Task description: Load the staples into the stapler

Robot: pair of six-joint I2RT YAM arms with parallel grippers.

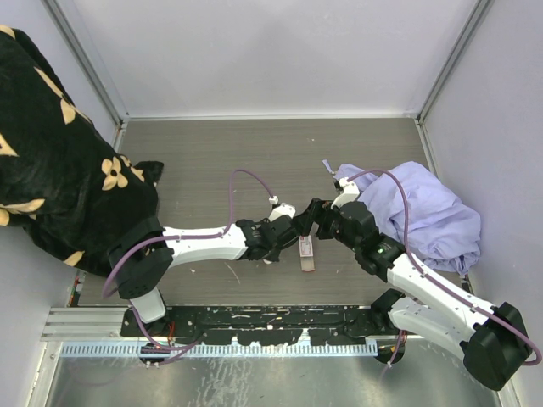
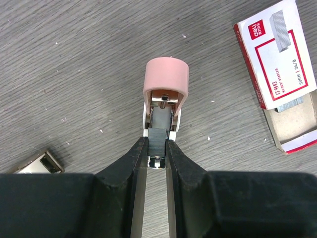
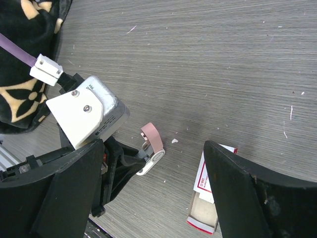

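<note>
In the left wrist view the pink-topped stapler (image 2: 167,79) stands opened on the table, its metal channel exposed below the raised top. A grey staple strip (image 2: 157,142) lies over the front part of that channel. My left gripper is shut on it, one fingertip against each side. Whether the strip is fully seated in the channel cannot be told. My right gripper is open and empty, above and to the right of the stapler; its dark fingers (image 3: 235,186) frame the right wrist view.
A white and red staple box (image 2: 280,54) lies partly slid open right of the stapler, a staple piece showing inside its open end. A metal-ended object (image 2: 42,163) shows at lower left. Purple cloth (image 1: 424,216) lies at the right; the table behind the arms is clear.
</note>
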